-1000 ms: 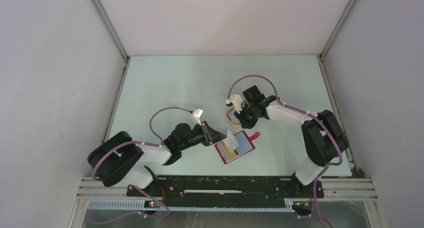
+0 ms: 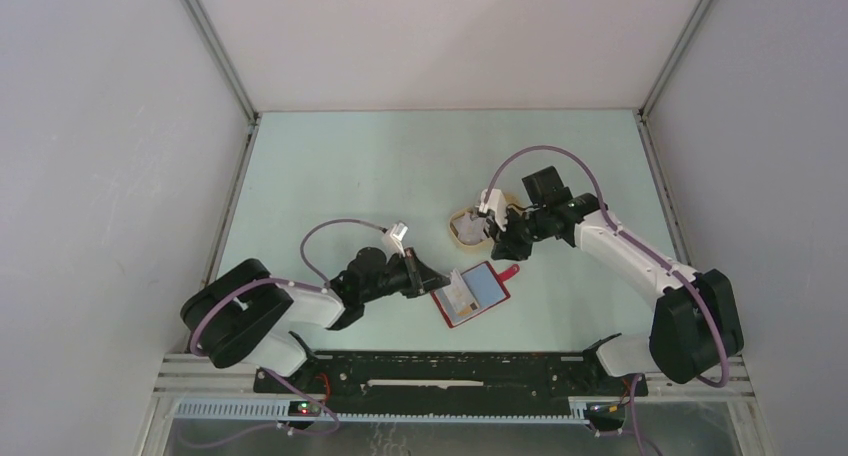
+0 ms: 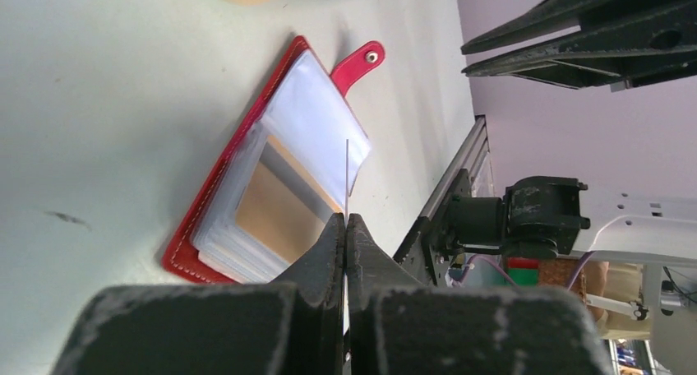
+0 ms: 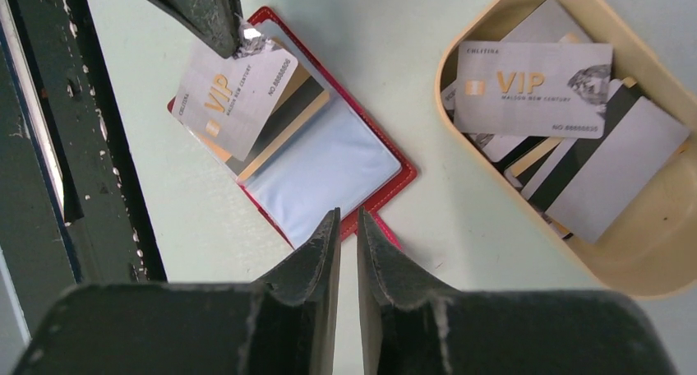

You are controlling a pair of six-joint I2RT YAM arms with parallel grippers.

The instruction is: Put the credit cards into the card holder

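Note:
The red card holder (image 2: 498,289) lies open on the table, its clear sleeves spread. In the left wrist view it shows a gold-and-dark card (image 3: 279,206) in a sleeve (image 3: 230,223) and a white sleeve (image 3: 312,112). My left gripper is shut on the edge of a silver VIP card, a thin upright line in that view. From the right wrist view, this VIP card (image 4: 234,99) hangs over the holder's sleeves; whether it touches them I cannot tell. My right gripper is shut with nothing between its fingers, near the holder's clasp strap (image 4: 385,229).
A tan oval tray (image 4: 649,289) holds several loose cards (image 4: 534,91), beyond the holder and close to my right gripper. Black machinery runs along the table's front edge (image 2: 450,376). The table's left and back areas are clear.
My right arm has swung to the right, with its gripper moving off the tray's front. My left gripper has shifted only slightly, still with the card in it.

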